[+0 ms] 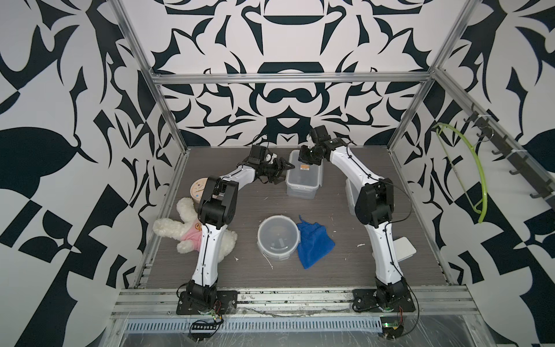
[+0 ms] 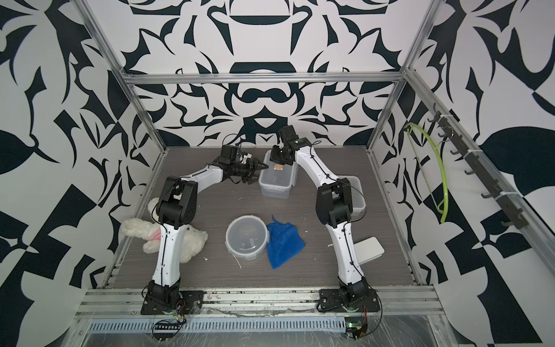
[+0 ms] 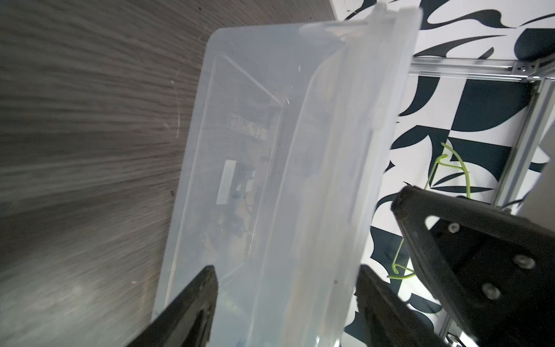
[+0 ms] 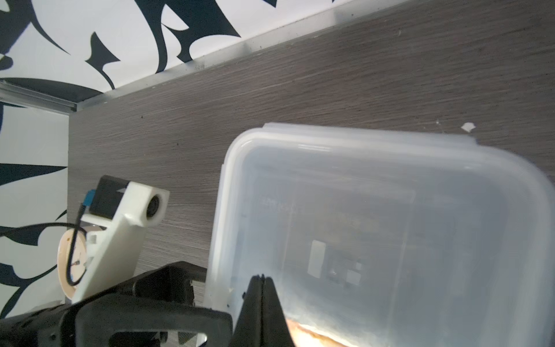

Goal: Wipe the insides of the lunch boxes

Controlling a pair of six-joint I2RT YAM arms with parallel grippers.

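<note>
A lidded clear rectangular lunch box (image 1: 303,179) stands at the back middle. My left gripper is at its left side, fingers apart, close against the box in the left wrist view; whether they touch cannot be told. My right gripper is shut, nothing seen between its fingers, over the lid. A round lidded box (image 1: 278,236) stands front centre, with a blue cloth (image 1: 315,243) at its right. Another rectangular box (image 2: 355,190) sits at the right, partly behind the right arm.
A plush toy (image 1: 185,231) and a beige round object (image 1: 197,188) lie at the left. A white flat object (image 2: 368,249) lies front right. The table between the round box and back box is clear.
</note>
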